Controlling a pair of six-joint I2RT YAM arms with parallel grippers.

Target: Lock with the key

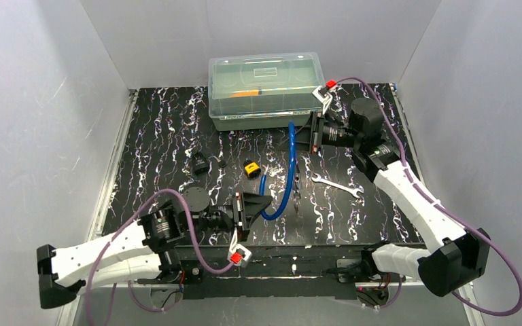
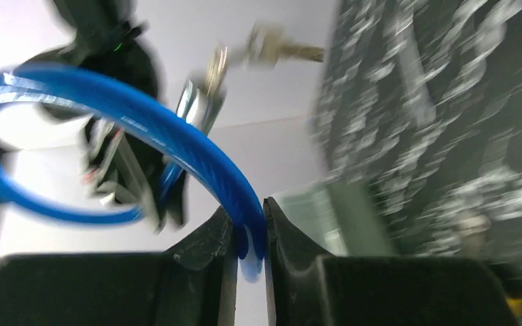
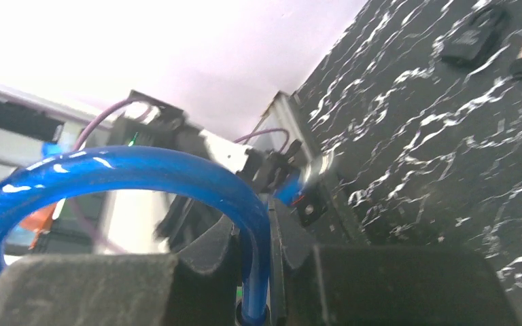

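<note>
A blue cable lock (image 1: 290,178) arcs between my two grippers, above the table. My left gripper is shut on the blue cable, and a short blue end with a blurred silver tip (image 3: 321,166) sticks out beyond it. The right gripper is shut on another stretch of the same cable. Near the right gripper hangs the silver lock body (image 2: 200,105), apart from the silver tip. Blurred keys (image 2: 265,46) are at the lock body; whether one is inserted I cannot tell.
On the marbled table lie a black padlock (image 1: 200,163), a small black-headed key (image 1: 222,163), a yellow padlock (image 1: 251,168) and a wrench (image 1: 338,185). A lidded green box (image 1: 265,122) stands at the back. The table's left side is mostly clear.
</note>
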